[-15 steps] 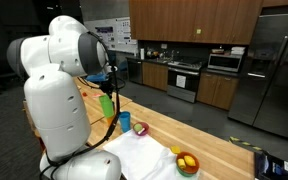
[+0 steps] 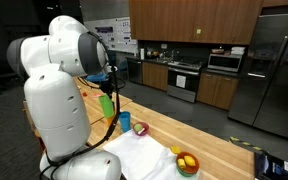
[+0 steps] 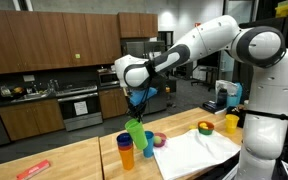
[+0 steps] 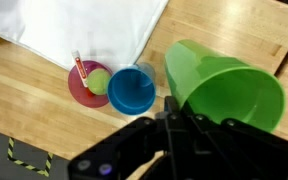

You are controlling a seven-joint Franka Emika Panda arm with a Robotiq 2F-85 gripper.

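Note:
A green cup (image 3: 135, 134) is in my gripper, whose fingers are shut on its rim side. In the wrist view the cup (image 4: 216, 75) fills the right, its open mouth towards the camera. The second exterior view has it tilted, directly above or in front of an orange cup (image 3: 126, 160); whether the two touch I cannot tell. A blue cup (image 4: 132, 92) stands open side up beside the green one. The wrist view does not show the orange cup, perhaps covered by the green one.
Near the blue cup is a pink bowl (image 4: 87, 92) holding a green ball and a red-and-white item. A white cloth (image 2: 142, 157) lies on the wooden table. Farther along stands a red bowl (image 2: 187, 170) with yellow things in it. Bare wood extends to the right (image 2: 219, 155).

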